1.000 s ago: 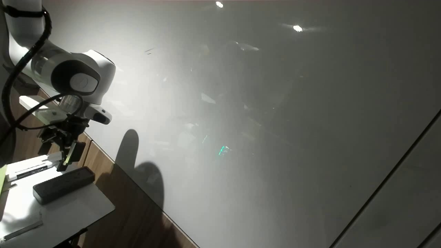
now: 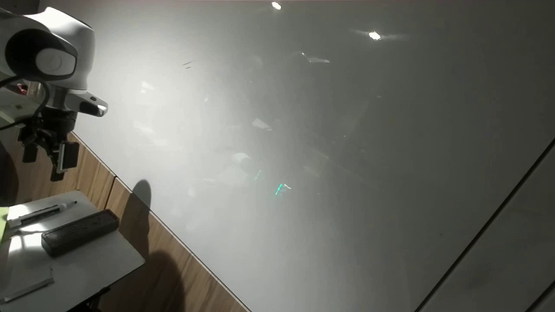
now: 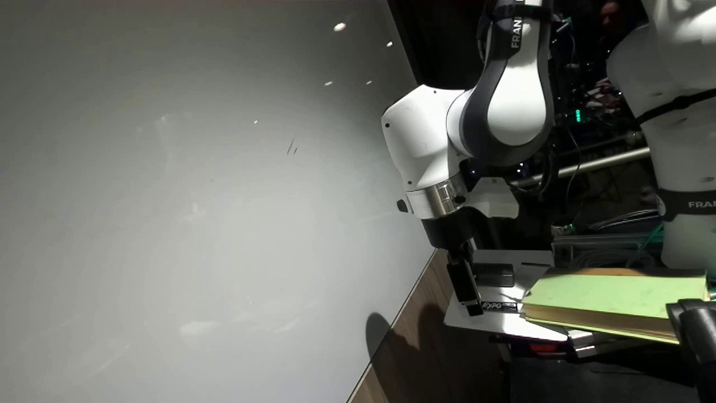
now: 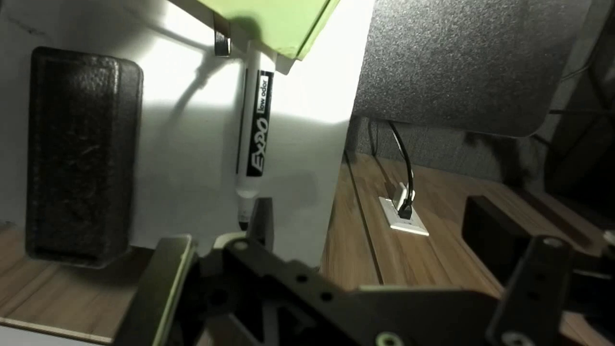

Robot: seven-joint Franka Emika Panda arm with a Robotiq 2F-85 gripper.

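My gripper (image 2: 46, 162) hangs open above the far end of a small white table (image 2: 104, 255), nothing between its fingers. A white Expo marker (image 4: 256, 124) with a black label lies flat on the table. Its far end passes under a green-covered pad in the wrist view, and its dark tip shows close beside one of my fingers (image 4: 264, 222). To the marker's left rests a black whiteboard eraser (image 4: 80, 155), apart from it. The large whiteboard (image 2: 312, 156) fills most of exterior view 1 and carries a few short dark strokes (image 2: 187, 64).
The thick green pad (image 3: 617, 295) overhangs the table in exterior view 2. A thin grey strip (image 2: 28, 289) lies near the table's front edge. Wood panelling (image 2: 171, 255) runs below the whiteboard, with a plugged-in outlet (image 4: 404, 216) on it.
In exterior view 1 the arm and gripper have moved up and left, away from the eraser. Their shadows shifted too. Marker and eraser lie where they were.
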